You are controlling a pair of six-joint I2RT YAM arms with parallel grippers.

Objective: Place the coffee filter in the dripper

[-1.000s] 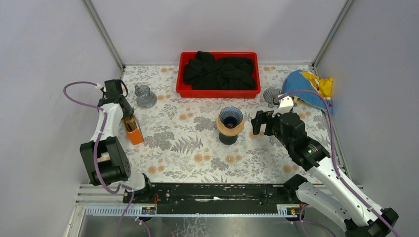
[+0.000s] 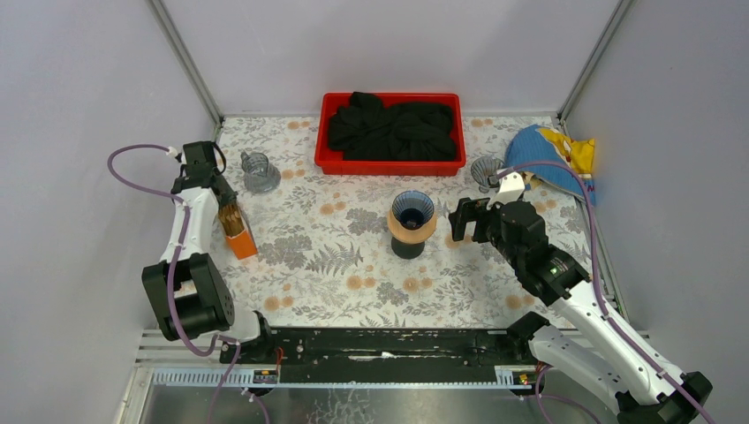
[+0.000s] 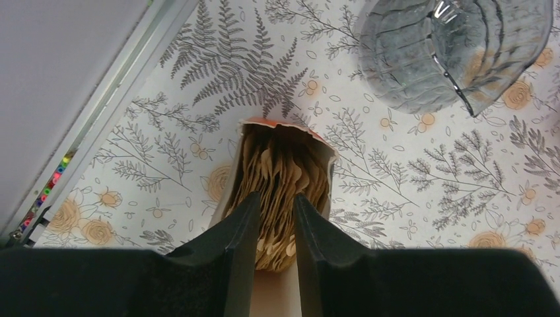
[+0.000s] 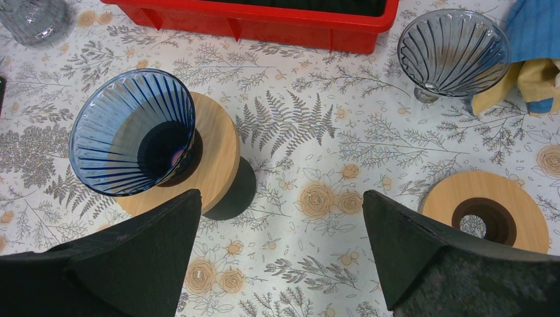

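Note:
An orange box [image 2: 240, 246] at the left holds a stack of brown paper coffee filters [image 3: 277, 185]. My left gripper is over that box, open, its fingertips close together at the filters with no filter clearly held. A blue ribbed dripper [image 2: 412, 206] sits on a wooden ring with a dark base in the middle of the table. My right gripper hangs open just right of the dripper, nothing between its fingers.
A glass pitcher [image 2: 261, 177] is near the box. A red bin [image 2: 389, 165] with dark cloth is at the back. A clear glass cone [image 4: 454, 53], a second wooden ring [image 4: 523, 211] and blue-yellow cloth [image 2: 548, 156] are at right.
My left arm has shifted very slightly over the filter box. The right arm and the objects on the table look unchanged.

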